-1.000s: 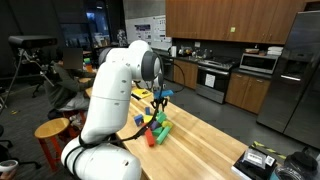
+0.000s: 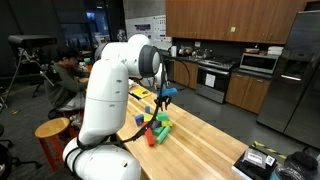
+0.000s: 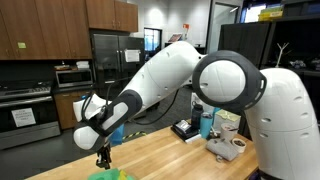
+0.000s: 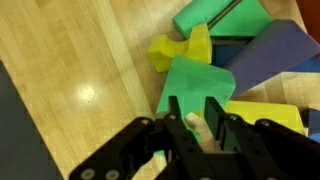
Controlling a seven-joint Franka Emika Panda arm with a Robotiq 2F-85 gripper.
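My gripper hangs over a group of coloured blocks, its two dark fingertips apart. Directly beneath them lies a large green block (image 4: 183,80), part of it hidden by the fingers. A yellow block (image 4: 180,49) touches its upper side, with another green block (image 4: 200,12) beyond. To the right are a purple block (image 4: 268,52) and a long yellow block (image 4: 265,113). From the side, the gripper (image 2: 163,101) is low over the far part of the group. Whether the fingers touch the green block cannot be told.
Nearer the arm's base lie a red block (image 2: 149,137) and a blue block (image 2: 139,119). The wooden table (image 2: 205,146) is bare to the right of the blocks. Jars and a cup (image 3: 207,124) stand on the table's far side.
The arm and gripper have shifted slightly over the blocks. No block has visibly moved.
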